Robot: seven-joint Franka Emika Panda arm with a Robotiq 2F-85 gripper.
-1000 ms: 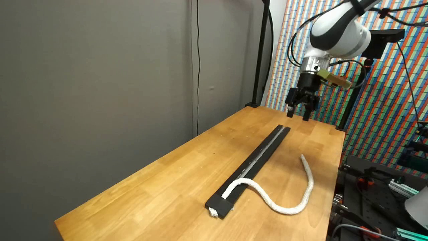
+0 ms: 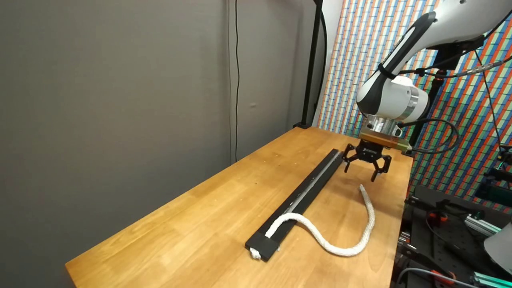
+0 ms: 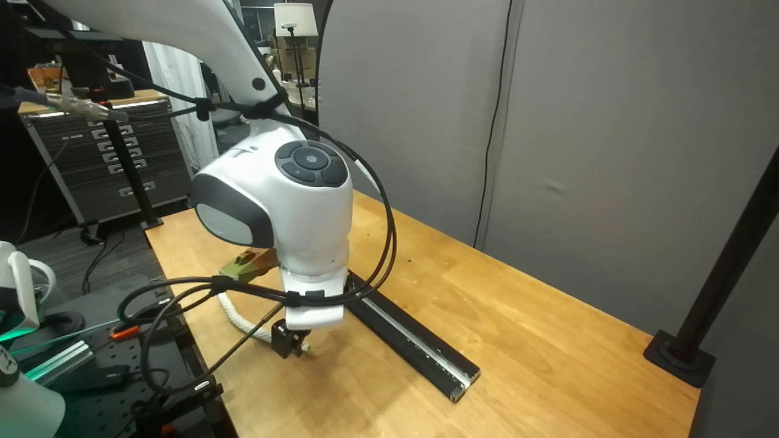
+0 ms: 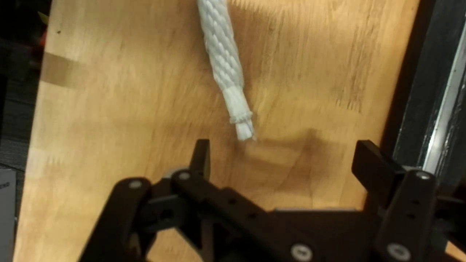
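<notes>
A white braided rope (image 2: 315, 232) curves over the wooden table, one end held at the near end of a long black channel (image 2: 297, 201) with a metal groove. Its free end (image 4: 239, 107) lies on the wood, frayed at the tip. My gripper (image 2: 360, 175) hangs above the table just beyond that free end, open and empty. In the wrist view, the fingers (image 4: 201, 158) stand wide apart, and the rope tip is ahead of the gap between them, not in it. The arm covers much of the rope (image 3: 241, 321) in the second exterior view.
To the left of the channel the table (image 2: 192, 235) is bare. A grey wall panel (image 2: 144, 96) borders its far long side, and a black post (image 2: 312, 67) stands at the back corner. Equipment (image 2: 446, 240) crowds the space beyond the right edge.
My gripper has come down and nearer the rope's free end, and its wrist has turned so the fingers now look spread wide. Rope and channel have not moved.
</notes>
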